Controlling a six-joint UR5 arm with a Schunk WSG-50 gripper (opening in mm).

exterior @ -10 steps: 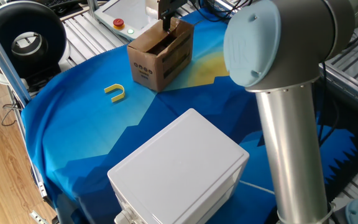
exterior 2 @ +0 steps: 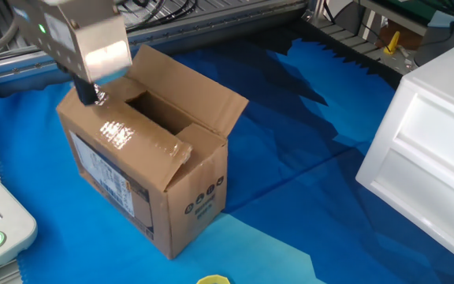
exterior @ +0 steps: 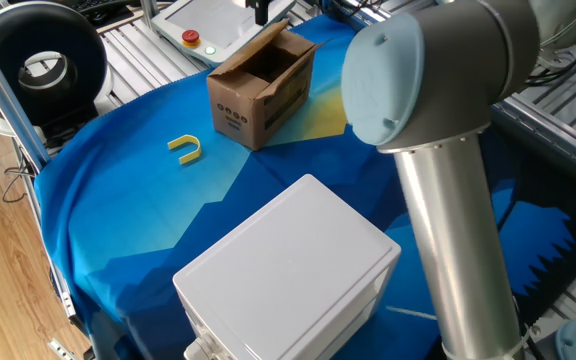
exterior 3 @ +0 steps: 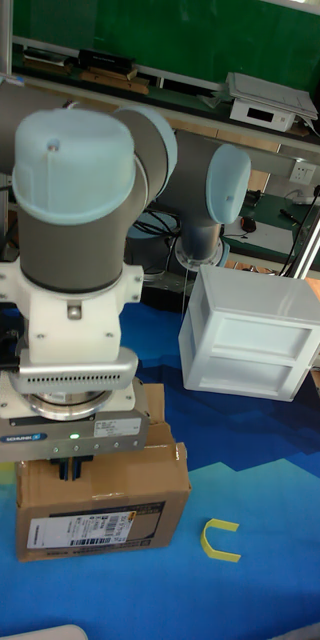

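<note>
A brown cardboard box [exterior 2: 132, 170] stands on the blue cloth, a shipping label on one long side. One long flap [exterior 2: 187, 91] is raised and leans outward, while the opposite flap [exterior 2: 120, 126], with shiny tape on it, lies low over part of the opening. A dark gap shows between them; what lies inside is hidden. My gripper [exterior 3: 76, 469] is over the label side of the box, its short black fingers [exterior 2: 85, 91] close to the taped flap. Whether they touch it, and how far apart they are, I cannot make out.
A white drawer cabinet [exterior: 288, 270] stands on the cloth, apart from the box. Off to one side of them lies a yellow U-shaped piece [exterior 3: 221, 539]. A control panel with a red button [exterior: 190, 38] sits behind the box. Open cloth surrounds the yellow piece.
In the last second my gripper has moved away from the flap on the cabinet side, toward the panel. That flap now stands out wider. The arm has shifted left in exterior view 1.
</note>
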